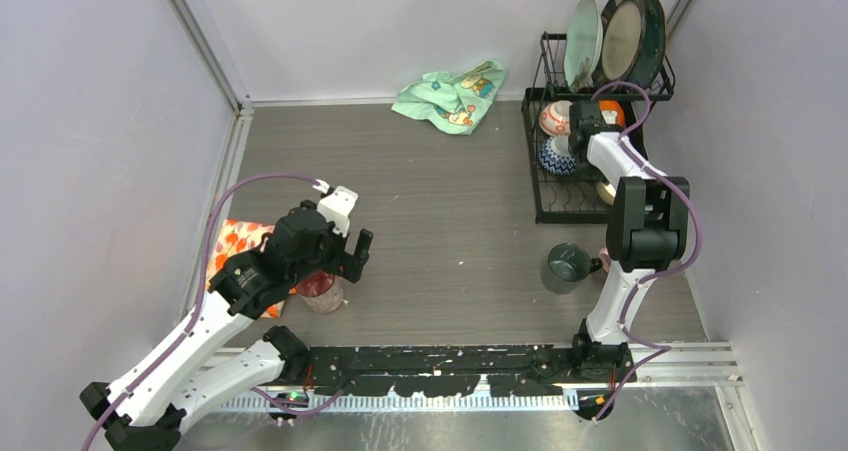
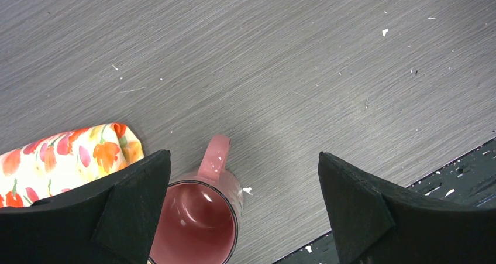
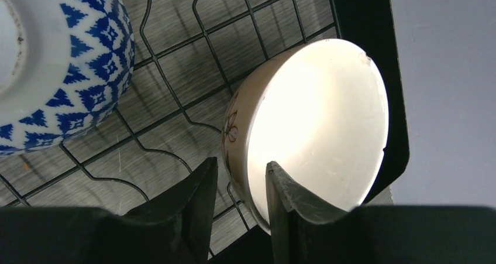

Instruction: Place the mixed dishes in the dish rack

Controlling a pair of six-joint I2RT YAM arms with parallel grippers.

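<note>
My right gripper is part open over a cream bowl (image 3: 316,123) standing tilted in the dish rack (image 1: 540,201), its fingertips either side of or close by the near rim. A blue-patterned bowl (image 1: 556,156) sits inverted beside it; a red-patterned bowl (image 1: 555,119) is behind, plates (image 1: 583,43) on the upper tier. My left gripper is open above a pink mug (image 2: 199,226). A dark mug (image 1: 568,269) stands in front of the rack, another pink mug to its right, partly hidden under my right arm.
A floral cloth (image 2: 70,158) lies at the left, a green cloth (image 1: 450,96) at the back. The middle of the table is clear. Walls border both sides.
</note>
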